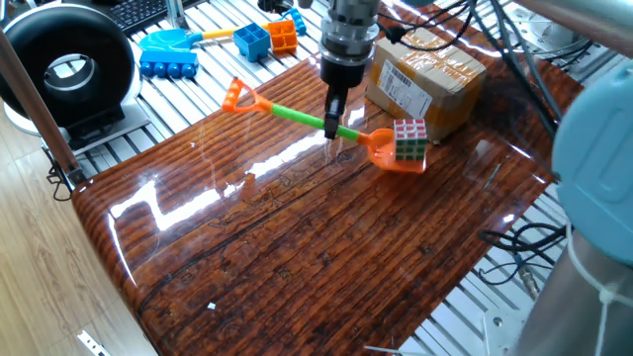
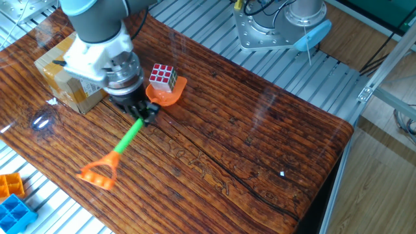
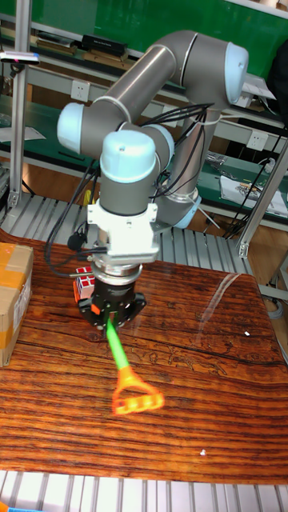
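My gripper (image 1: 333, 117) is shut on the green handle of a toy shovel (image 1: 298, 116) with an orange grip and scoop. In exterior view 1 an orange reflection shows on the glossy table below the grip end, which stands clear of the surface. A Rubik's cube (image 1: 409, 139) rests on the orange scoop (image 1: 381, 155). Exterior view 2 shows the cube (image 2: 163, 77) on the scoop beyond my gripper (image 2: 144, 117). In exterior view 3 the gripper (image 3: 118, 311) partly hides cube (image 3: 84, 282) and scoop. Whether the scoop touches the table I cannot tell.
A taped cardboard box (image 1: 427, 87) stands close behind the scoop and gripper. Blue and orange toy blocks (image 1: 267, 39) lie off the table on the slatted surface. The front and middle of the wooden table (image 1: 297, 257) are clear.
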